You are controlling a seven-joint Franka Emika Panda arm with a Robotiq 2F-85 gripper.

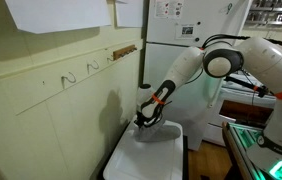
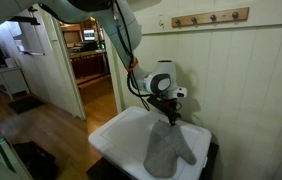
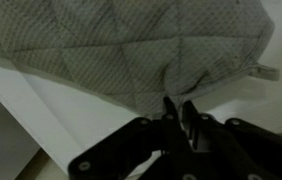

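Note:
A grey quilted cloth (image 3: 131,45), like an oven mitt or pot holder, fills the upper part of the wrist view. My gripper is shut on its lower edge, and the fabric puckers between the fingertips. In the second exterior view the grey cloth (image 2: 166,148) lies spread on the white table, with the gripper (image 2: 172,119) at its far edge. The first exterior view shows the gripper (image 1: 140,124) low over the far part of the tabletop, the cloth (image 1: 156,133) mostly behind and beside it.
The white table (image 1: 136,162) is bare at its near side. Along the wall runs a rail with hooks (image 1: 69,77); another peg rail (image 2: 211,17) shows in the second exterior view. A white fridge (image 1: 176,70) stands behind the arm.

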